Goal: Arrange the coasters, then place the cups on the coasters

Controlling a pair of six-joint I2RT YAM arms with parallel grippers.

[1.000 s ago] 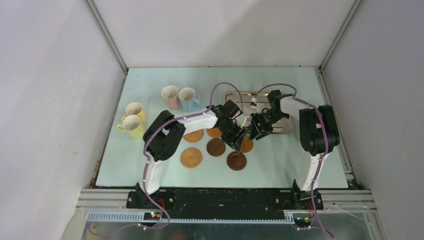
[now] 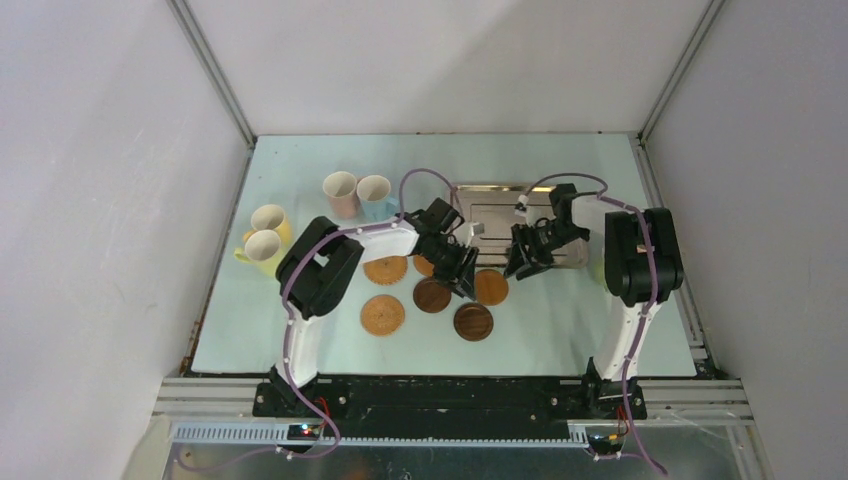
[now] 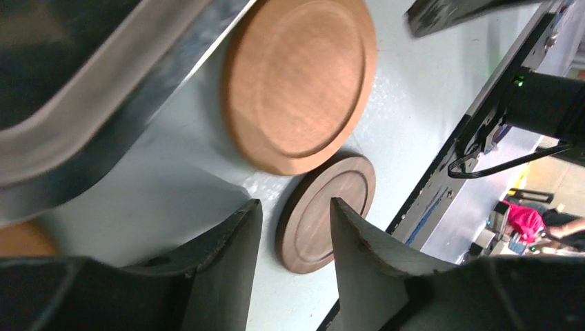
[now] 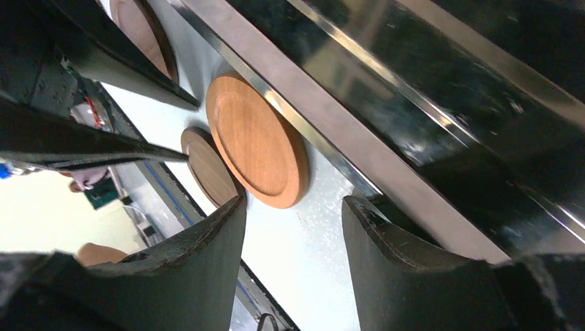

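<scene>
A light brown coaster (image 2: 491, 287) lies flat in front of the tray, between my two grippers. Left of it my left gripper (image 2: 468, 294) stands open; in the left wrist view a dark coaster (image 3: 330, 214) shows beyond the gap between its fingers. My right gripper (image 2: 513, 272) is open to the right of the light brown coaster, and nothing is between its fingers. At the back left stand a pink cup (image 2: 341, 195) and a blue cup (image 2: 376, 198). Two yellow cups (image 2: 262, 250) are at the far left. Neither gripper is near these cups.
A metal tray (image 2: 490, 187) sits at the back right, partly under my right arm. Other coasters, dark (image 2: 473, 322) and light (image 2: 382, 315), lie around the middle; my left arm partly covers some. The front right of the table is clear.
My grippers have drawn apart, the left one to the left and the right one to the right. The light brown coaster between them has shifted slightly left. The cups have stayed put.
</scene>
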